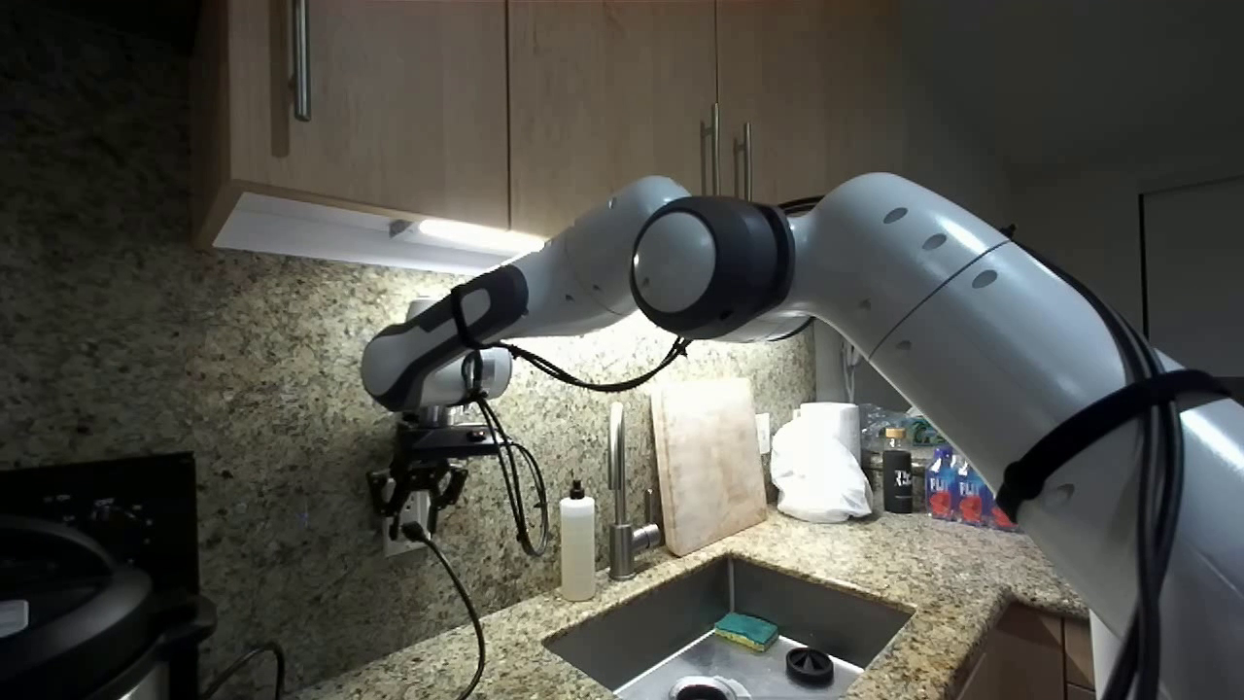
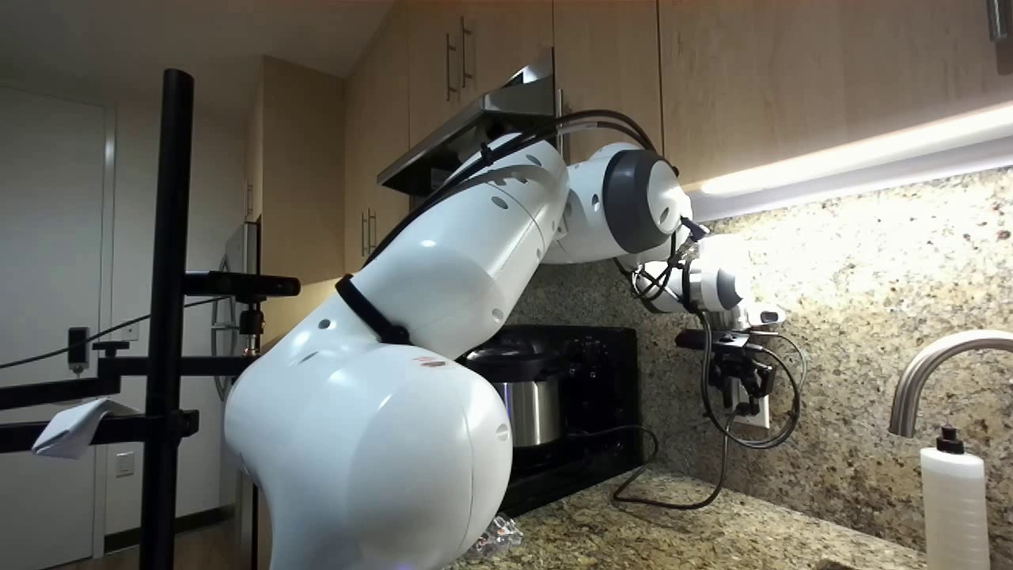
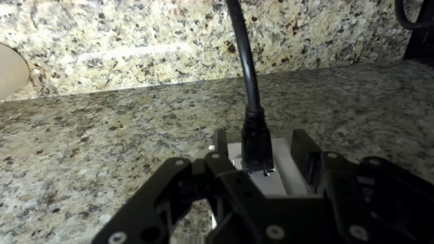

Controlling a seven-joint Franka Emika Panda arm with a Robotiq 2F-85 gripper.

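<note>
A black plug (image 3: 257, 150) sits at the white wall outlet (image 3: 284, 162) in the wrist view, its prongs partly showing at the outlet face. Its black cord (image 3: 247, 61) runs away from it and, in exterior view 1, droops to the counter. My gripper is open around the plug, one finger on each side with a gap between finger and plug. In exterior view 1 the gripper (image 1: 414, 496) hangs close to the backsplash in front of the outlet. From exterior view 2, the gripper (image 2: 745, 394) partly covers the outlet (image 2: 756, 413).
A pressure cooker (image 1: 70, 607) stands at the left. To the right are a soap bottle (image 1: 577, 546), the faucet (image 1: 618, 502), a cutting board (image 1: 708, 467) and the sink (image 1: 671, 618). Upper cabinets (image 1: 606, 93) hang above the arm. The counter below the outlet is mostly clear.
</note>
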